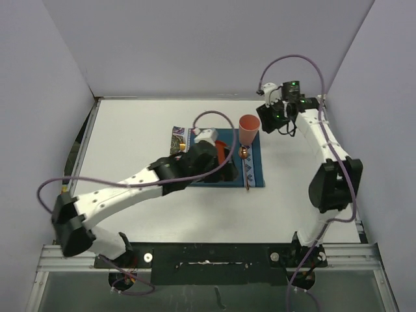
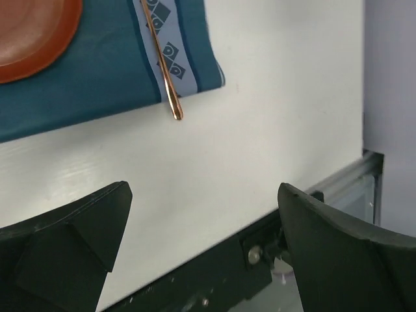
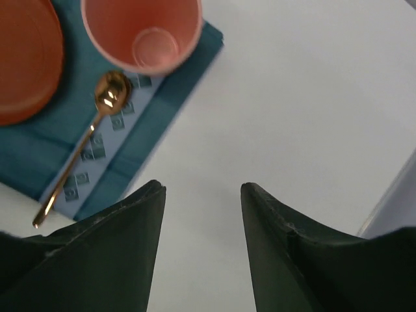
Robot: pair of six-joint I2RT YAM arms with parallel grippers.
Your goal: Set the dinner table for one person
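Note:
A pink-orange cup (image 1: 249,127) stands at the back right corner of the blue-green placemat (image 1: 257,175). Close to the cup's right side, my right gripper (image 1: 265,118) has its fingers apart, with nothing between them in the right wrist view. That view shows the cup (image 3: 151,40) from above, ahead of the fingers. A copper spoon (image 3: 80,148) lies along the mat's patterned right band, its handle end past the front edge. The orange-red plate (image 2: 40,68) rests on the mat, mostly hidden by my left arm in the top view. Empty and open, my left gripper hangs above.
White table is bare to the left, in front and to the right of the mat. A grey wall (image 1: 383,97) bounds the right side. My left arm (image 1: 130,188) crosses over the front left of the table.

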